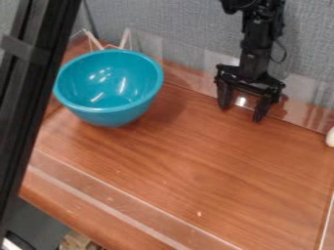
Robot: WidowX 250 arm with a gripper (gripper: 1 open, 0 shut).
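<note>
A large teal bowl (108, 88) stands on the left part of the wooden table. At the back, right of the bowl, my black gripper (241, 103) hangs low near the tabletop with its fingers apart and nothing visible between them.
A small white object (329, 137) is cut off at the right edge. A dark frame (26, 68) runs down the left side. Grey wall and a clear strip bound the back. The middle and front of the table are clear.
</note>
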